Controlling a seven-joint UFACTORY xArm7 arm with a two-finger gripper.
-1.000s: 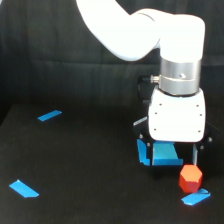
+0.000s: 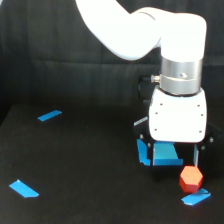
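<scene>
My white gripper (image 2: 172, 158) points down at the right side of the black table. Its dark fingers stand wide apart, and their tips are hard to make out against the black. A blue block (image 2: 166, 154) shows below the hand, between or just behind the fingers; I cannot tell which, and its upper part is hidden by the hand. A red six-sided block (image 2: 191, 179) sits in front and to the right of the gripper, near the right finger, with no clear contact.
Blue tape strips lie at the far left (image 2: 50, 115), the near left (image 2: 24, 188) and the near right (image 2: 196, 198), beside the red block. Another blue patch (image 2: 143, 151) shows next to the blue block. The table's left and middle are clear.
The hand has shifted very slightly to the right.
</scene>
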